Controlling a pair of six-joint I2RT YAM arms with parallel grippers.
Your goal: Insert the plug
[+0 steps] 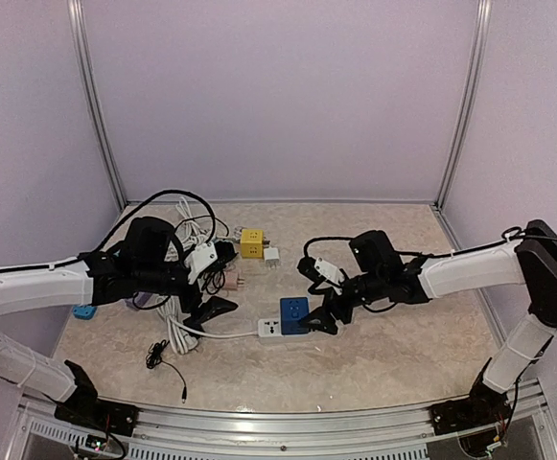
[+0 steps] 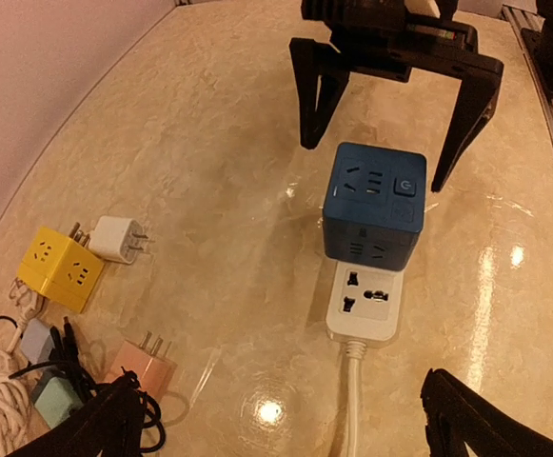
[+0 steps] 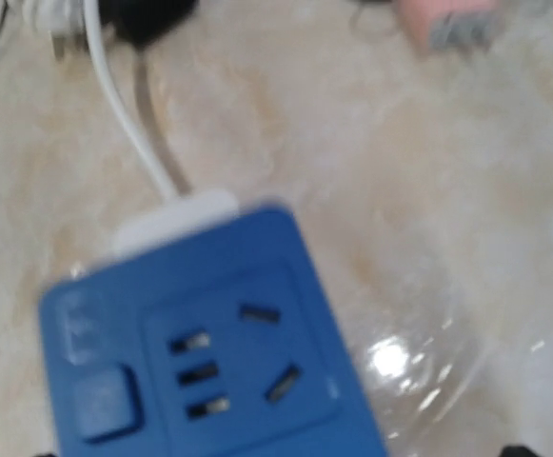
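The blue cube plug (image 2: 376, 195) stands on the white power strip (image 2: 364, 309), covering its far sockets; the near socket stays bare. Its prongs are hidden beneath, so how deep it sits I cannot tell. My right gripper (image 1: 319, 324) is open just right of the cube, its fingers (image 2: 471, 109) spread apart and clear of it in the left wrist view. The cube's socketed face fills the lower part of the right wrist view. To the left of the strip, my left gripper (image 1: 215, 317) is open and empty above the white cord.
A yellow cube plug (image 1: 251, 243), a white charger (image 1: 271, 256) and a pink plug (image 2: 143, 367) lie behind. Cables are bunched at the left, with a thin black cable (image 1: 155, 354) in front. The table's right side is clear.
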